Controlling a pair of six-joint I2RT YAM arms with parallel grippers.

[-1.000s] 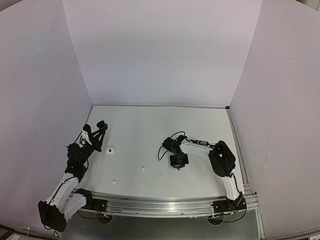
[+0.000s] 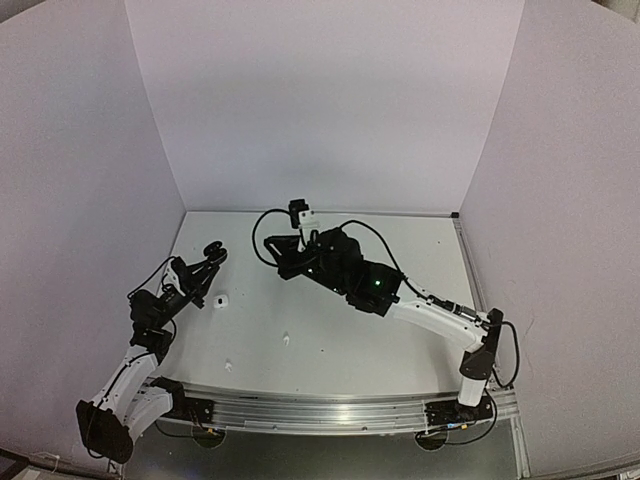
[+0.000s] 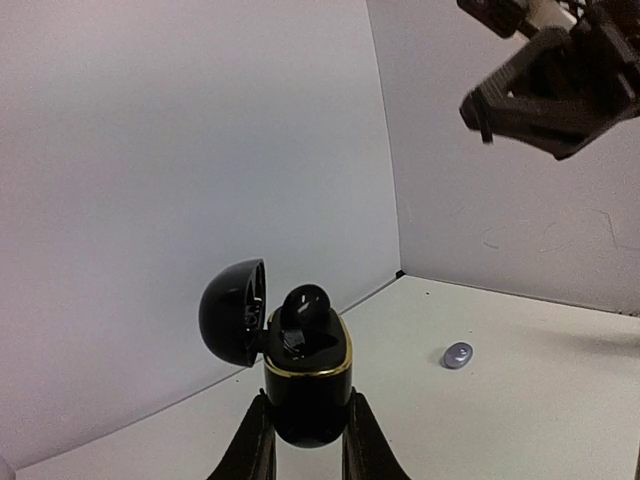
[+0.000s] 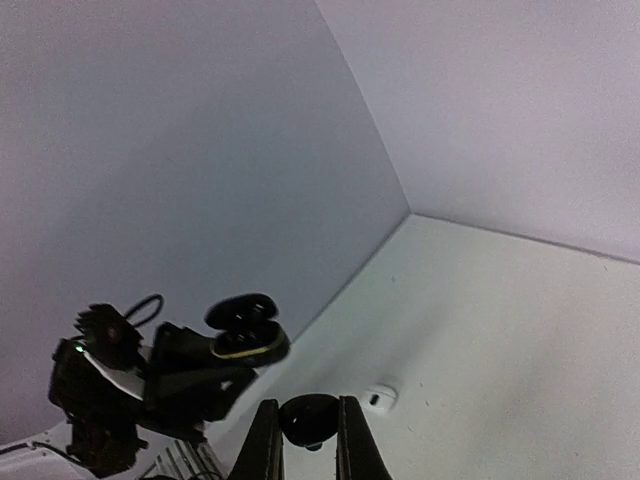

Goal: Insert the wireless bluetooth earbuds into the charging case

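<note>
The black charging case point(image 3: 310, 405) with a gold rim stands upright, my left gripper shut on its lower body. Its domed lid point(image 3: 232, 312) is swung open to the left in the left wrist view. A glossy rounded black piece, like an earbud point(image 3: 306, 303), shows in the case's top; how deep it sits cannot be told. My right gripper is shut on a black earbud point(image 4: 309, 418), held by its sides. In the top view the right gripper is right of the case point(image 2: 214, 252), with a clear gap between them.
A small white object point(image 2: 221, 300) lies on the table below the case. Two small pale bits point(image 2: 286, 338) are farther toward the front. Walls enclose the back and sides, and the white tabletop point(image 2: 380, 350) is otherwise mostly clear.
My right arm has stretched left and toward the back, bringing its gripper much nearer the case. The left gripper with the case has shifted slightly right.
</note>
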